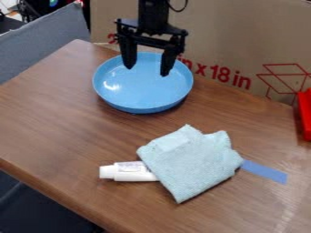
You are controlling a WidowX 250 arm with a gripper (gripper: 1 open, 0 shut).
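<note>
My black gripper (148, 56) is open, hanging over the back part of a round blue plate (142, 91) with nothing between its fingers. The plate is empty. In the lower middle of the table, a folded pale blue cloth (191, 162) lies partly over a white tube (126, 172), whose right end is hidden under it.
A strip of blue tape (266, 172) lies right of the cloth. A red object (304, 114) is at the right edge. Cardboard (239, 45) stands behind the plate. The table's left and front right are clear.
</note>
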